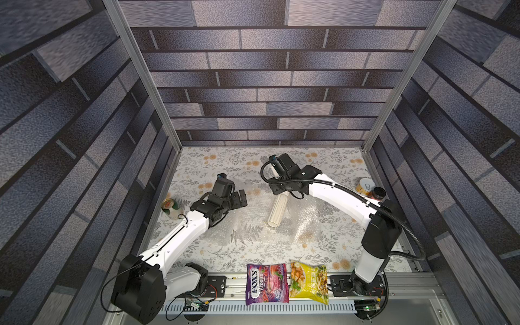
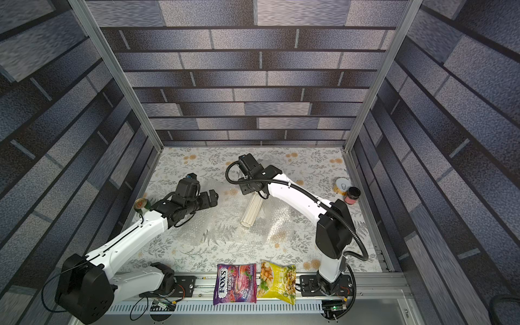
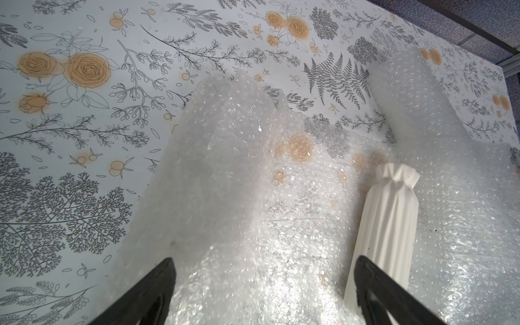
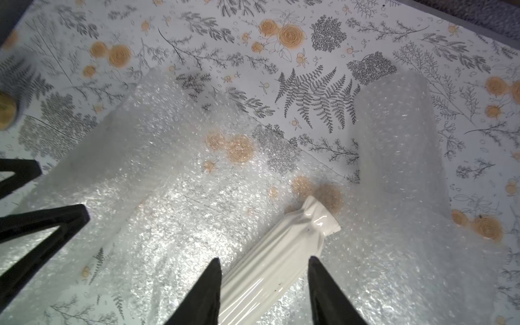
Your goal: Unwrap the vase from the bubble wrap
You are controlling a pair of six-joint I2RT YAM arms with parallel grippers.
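A white ribbed vase lies on its side on the spread, clear bubble wrap, uncovered, with raised folds of wrap on either side of it. My left gripper is low over the wrap to the left of the vase, its fingers wide apart with nothing held. My right gripper hangs above the vase, fingertips apart on either side of the vase's body in the right wrist view; it does not appear to grip it.
A can stands at the left edge. A can and a jar are at the right edge. Two snack bags lie at the front edge. The back of the table is clear.
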